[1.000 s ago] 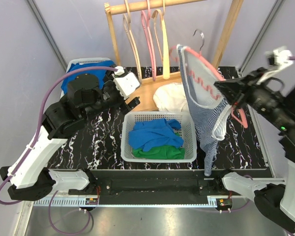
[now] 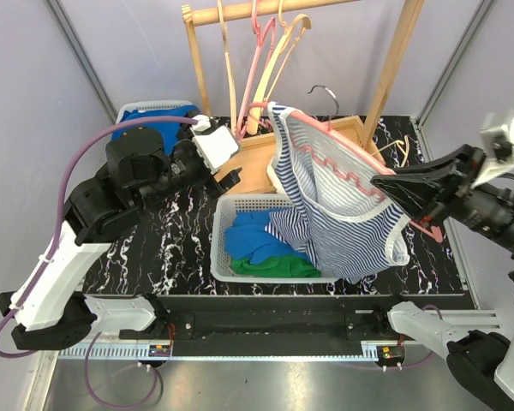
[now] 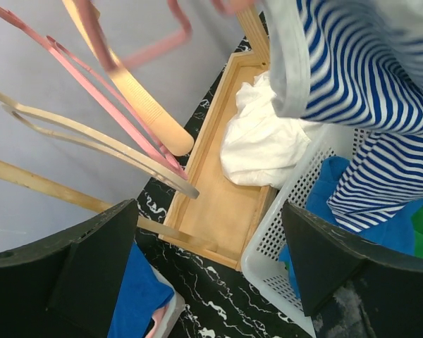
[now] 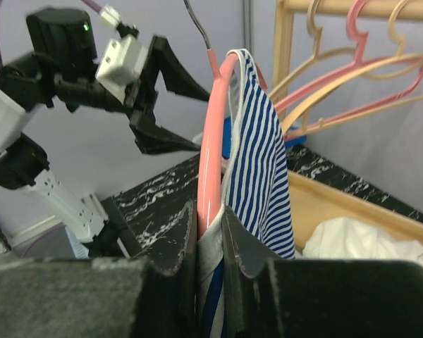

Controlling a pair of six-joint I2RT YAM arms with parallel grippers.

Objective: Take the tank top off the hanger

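Note:
The blue-and-white striped tank top (image 2: 325,205) hangs on a pink hanger (image 2: 347,147) with a metal hook, its lower part draping over the white bin. My right gripper (image 2: 404,193) is shut on one arm of the hanger. In the right wrist view, the hanger (image 4: 210,155) and the pale edge of the tank top (image 4: 257,155) run down between its fingertips. My left gripper stands open, empty, left of the garment. One shoulder of the tank top (image 3: 296,77) shows beyond it in the left wrist view, clear of its fingers.
Empty hangers (image 2: 274,64) dangle from the wooden rack (image 2: 313,6), close to the garment's left end. A white bin (image 2: 219,235) holds blue and green cloth. White cloth lies in the wooden tray (image 3: 208,120) behind. Another bin with blue cloth (image 2: 167,128) stands at back left.
The right arm has moved the hanger and tank top farther left over the bin. The rack's hangers have swung. The left arm looks almost unmoved.

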